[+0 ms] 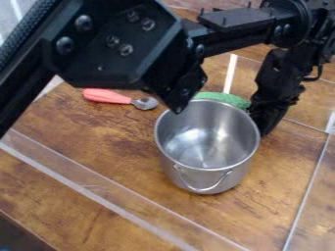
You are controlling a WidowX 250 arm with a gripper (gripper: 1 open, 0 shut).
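A steel pot (206, 162) with a wire handle stands upright on the wooden surface. Just behind its right rim is my gripper (262, 116), pointing down; its fingertips are largely hidden by the pot, so whether anything is between them is unclear. A green oblong object (222, 98) lies behind the pot, partly covered by the pot and gripper.
An orange-handled tool (108, 95) with a metal head lies at the left rear. The black arm spans the top of the view. The wooden surface (98, 167) at front left is clear, crossed by tape lines.
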